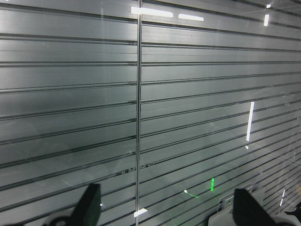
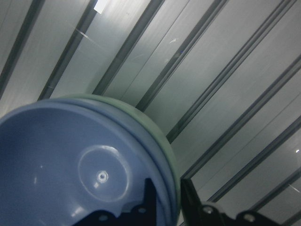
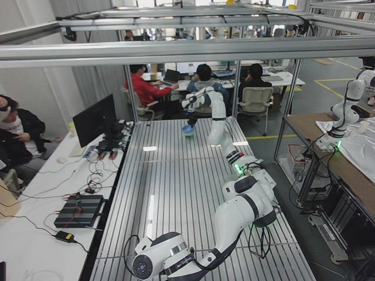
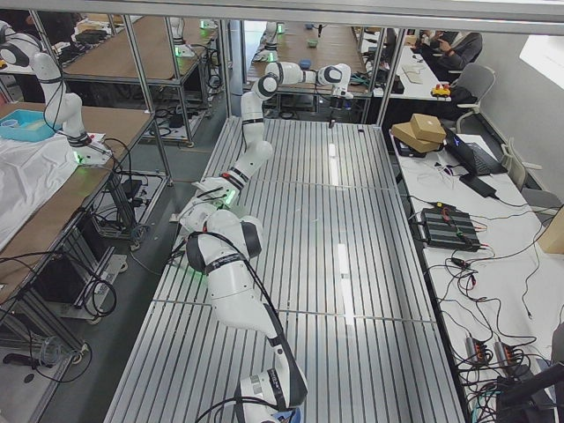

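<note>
In the right wrist view, a stack of bowls, blue (image 2: 89, 155) inside with a pale green outer one, sits between the fingers of my right gripper, shut on the stacked rims. The camera left view shows this stack (image 3: 188, 130) at the table's far end; in the camera right view it is mostly hidden behind the arm at the bottom. My left gripper stands open over bare slatted table, with nothing between its fingers.
The slatted metal table (image 4: 300, 238) is largely clear. A side desk (image 3: 47, 234) with monitor, cables and black boxes runs along one side; aluminium frame bars and another bench with robot arms (image 3: 345, 117) surround the area.
</note>
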